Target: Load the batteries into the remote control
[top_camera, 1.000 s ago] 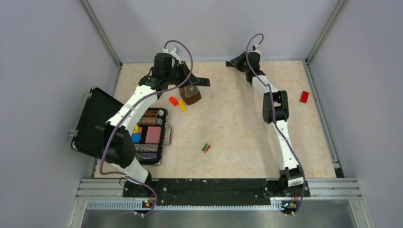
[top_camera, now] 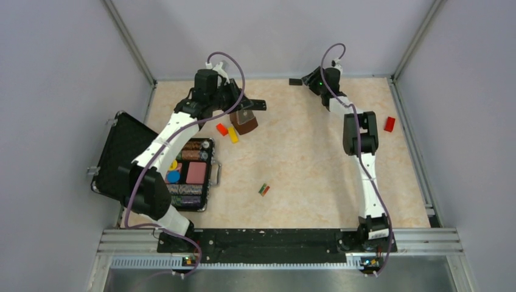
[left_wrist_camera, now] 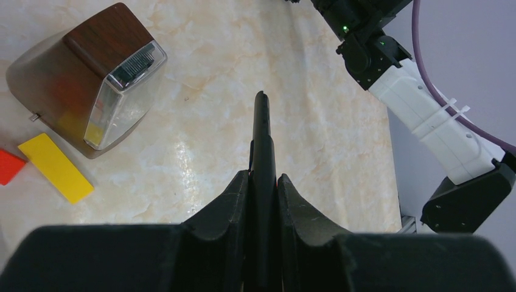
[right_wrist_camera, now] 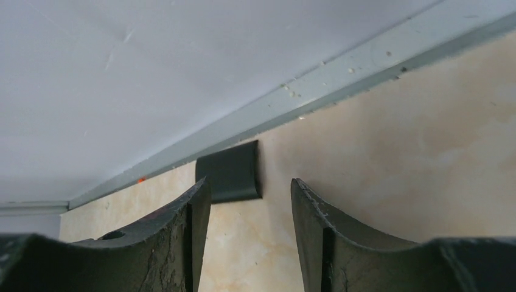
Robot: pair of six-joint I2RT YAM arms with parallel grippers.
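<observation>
My left gripper [top_camera: 244,104] is shut on the black remote control [top_camera: 258,105], which runs up between its fingers in the left wrist view [left_wrist_camera: 263,152]. A small black rectangular piece [top_camera: 295,81] lies against the back edge of the table. My right gripper [top_camera: 308,81] is open just to its right; in the right wrist view the piece [right_wrist_camera: 226,170] is ahead of the open fingers, partly behind the left one. A small green and red pair, apparently batteries [top_camera: 263,189], lies at the front middle.
A brown box [left_wrist_camera: 85,79] sits below the left gripper beside yellow [left_wrist_camera: 56,167] and red [left_wrist_camera: 8,165] blocks. An open black case [top_camera: 152,164] fills the left side. A red block [top_camera: 389,123] lies at the right. The middle of the table is clear.
My right gripper and arm have shifted slightly to the right, uncovering more of the small black piece. The left arm is nearly still.
</observation>
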